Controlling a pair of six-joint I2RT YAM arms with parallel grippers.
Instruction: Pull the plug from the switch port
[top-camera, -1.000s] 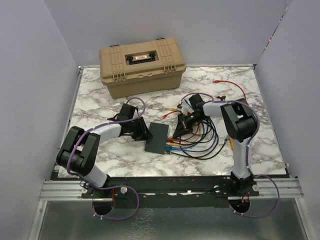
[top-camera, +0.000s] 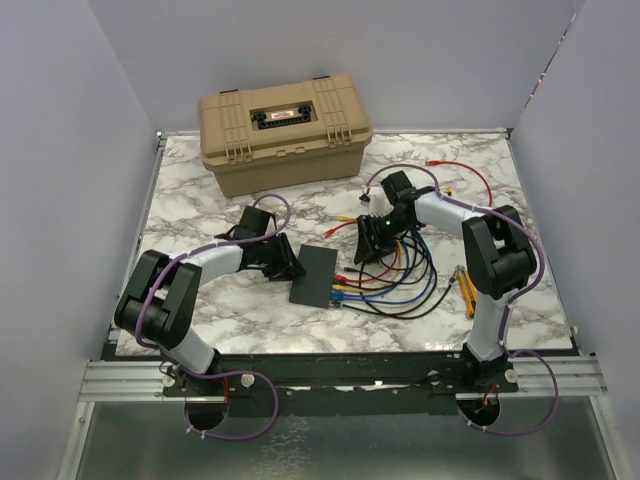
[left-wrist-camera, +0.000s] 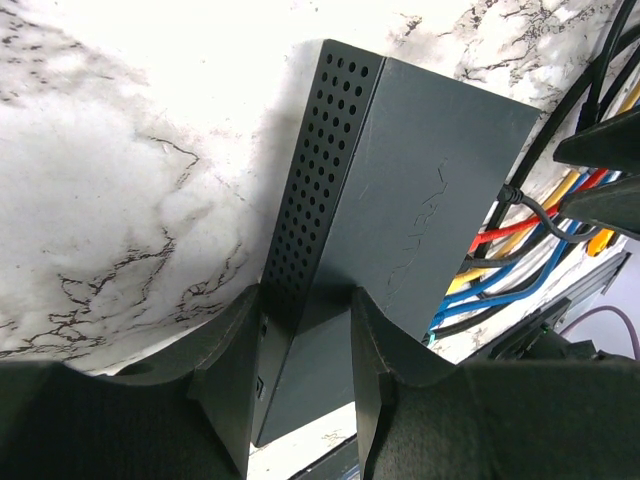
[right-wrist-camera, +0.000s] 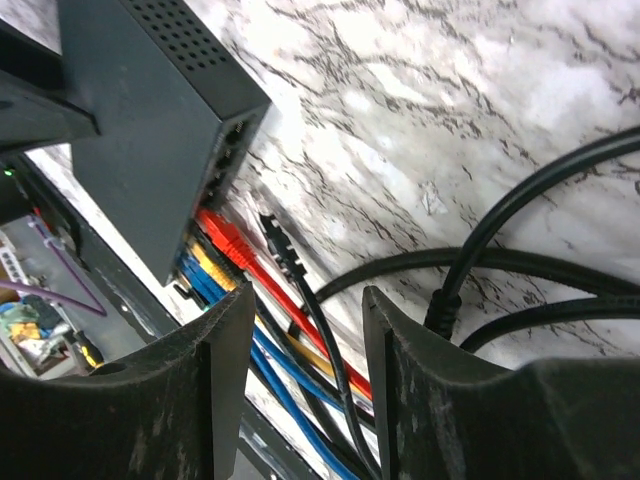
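A flat dark-grey switch (top-camera: 314, 277) with perforated sides lies on the marble table. My left gripper is at its edge, fingertips apart, with part of the switch visible between them; whether they press on it cannot be told. A thin black plug (right-wrist-camera: 280, 240) lies loose on the marble, its tip clear of the switch (right-wrist-camera: 150, 170). Above that plug's cable, my right gripper stands open, holding nothing. A red plug (right-wrist-camera: 227, 240) meets the port side, beside yellow and blue cables (right-wrist-camera: 205, 282).
Black, red and blue cables tangle under and around the right arm. A tan toolbox (top-camera: 284, 130) stands at the back. At the right lies a yellow-handled tool (top-camera: 467, 292). Bare marble surrounds the left arm.
My right gripper has drawn back from the switch's port side, toward the right and back of the table. The black plug now shows uncovered beside the switch. The left arm looks still.
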